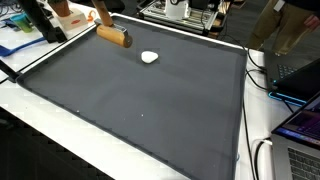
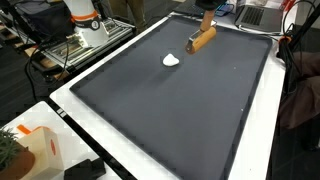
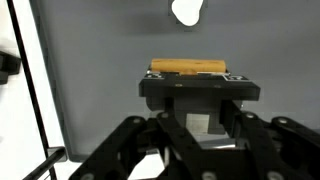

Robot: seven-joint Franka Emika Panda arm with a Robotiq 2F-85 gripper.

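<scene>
An orange-brown cylinder (image 1: 114, 36) is held level at the far end of the dark board, with an upright tan piece above it. In exterior view 2 the same cylinder (image 2: 201, 39) appears near the top, under the dark arm. My gripper is shut on it in the wrist view, where the cylinder (image 3: 188, 66) shows just beyond the dark fingers. Its grip points are largely hidden. A small white rounded object (image 1: 149, 57) lies on the board near the cylinder, apart from it; the wrist view shows this white object (image 3: 187, 10) at the top edge.
The dark grey board (image 1: 150, 110) is otherwise bare, with wide free room. A laptop (image 1: 300, 150) and cables lie along the right in exterior view 1. Several items, including an orange-and-white box (image 1: 68, 14), crowd the back left.
</scene>
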